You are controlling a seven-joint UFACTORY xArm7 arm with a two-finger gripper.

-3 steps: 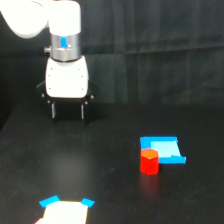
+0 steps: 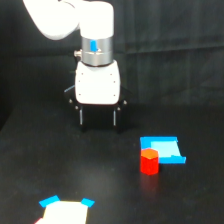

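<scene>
My gripper [image 2: 98,117] points down above the dark table, left of centre. Its two fingers stand well apart and the space between them is empty. To its right and nearer the camera is a small red block [image 2: 149,162] with a six-sided orange-red top. The block stands upright at the front left edge of a pale square [image 2: 168,149] marked with blue tape, hiding part of that edge. My gripper is clear of the block.
A white square [image 2: 65,212] with blue tape at its corners is cut off by the bottom edge. Something red [image 2: 39,220] shows beside it, too little to identify. Dark, bare table lies between my gripper and both squares; a dark curtain [image 2: 165,60] hangs behind.
The arm and gripper have shifted to the right and come slightly lower. The red block and the taped squares are where they were.
</scene>
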